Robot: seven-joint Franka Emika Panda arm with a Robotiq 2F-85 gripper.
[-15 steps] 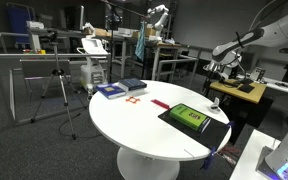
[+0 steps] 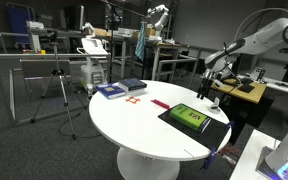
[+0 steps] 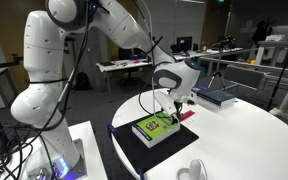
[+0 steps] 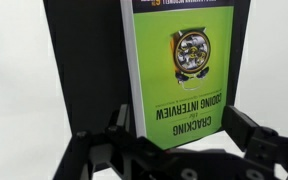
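A green book [image 4: 189,80] titled "Cracking the Coding Interview" lies flat on a black mat [image 4: 82,50]. In exterior view 1 the book [image 2: 187,116] is near the right side of the round white table, and exterior view 2 shows the book [image 3: 155,129] below the hand. My gripper is open above the book's near end, its two dark fingers wide apart. No object is seen held between them. The arm's wrist partly blocks exterior view 2, so the exact height over the book cannot be told.
A white cup-like object [image 3: 196,170] stands beside the mat. A red item [image 2: 161,104], orange pieces [image 2: 134,99] and blue-dark boxes [image 2: 111,91] are spread farther off. Bare white tabletop [image 2: 124,122] lies left of the book.
In exterior view 1 the arm has come lower and farther left, toward the book. The book and the other table items have not moved.
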